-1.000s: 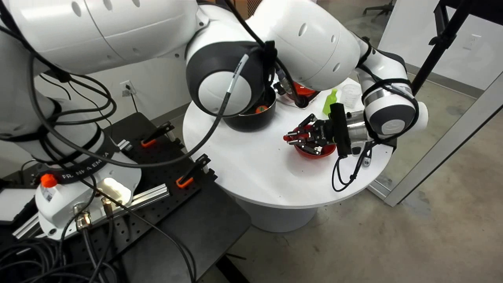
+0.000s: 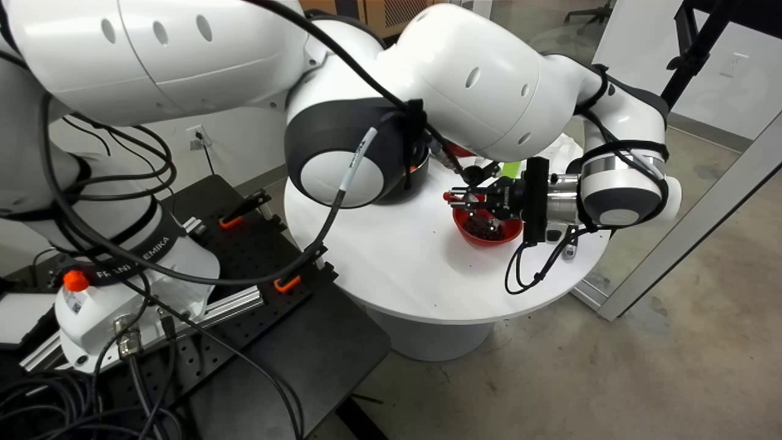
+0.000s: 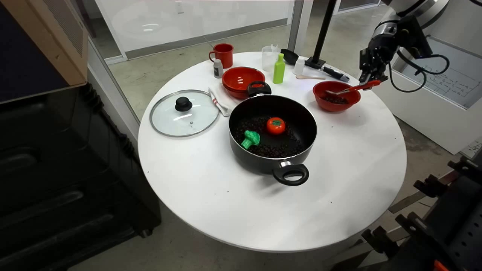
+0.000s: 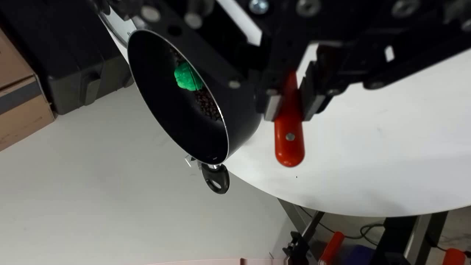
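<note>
Red-handled, the utensil [image 3: 365,86] is clamped in my gripper, with the rounded handle end sticking out past the fingertips in the wrist view. In exterior view 2 its far end reaches down into a red bowl [image 3: 322,100] of dark beans; the tip's exact shape is hard to make out. My gripper [image 3: 371,80] is at the bowl's right side, above the rim. A dark pot [image 3: 246,156] stands mid-table, holding dark beans, a tomato [image 3: 275,126] and a green broccoli piece [image 3: 251,138].
A glass lid [image 3: 165,118] lies left of the pot. Behind are a stacked red bowl [image 3: 243,79], a red mug [image 3: 224,55], a green bottle [image 3: 279,70], a clear cup [image 3: 269,58] and a black-handled utensil [image 3: 335,73]. The table's front [image 3: 271,216] is clear.
My wrist has shifted right and slightly lower in exterior view 1, and the gripper has turned. The red handle stays held over the bowl, which has hardly moved.
</note>
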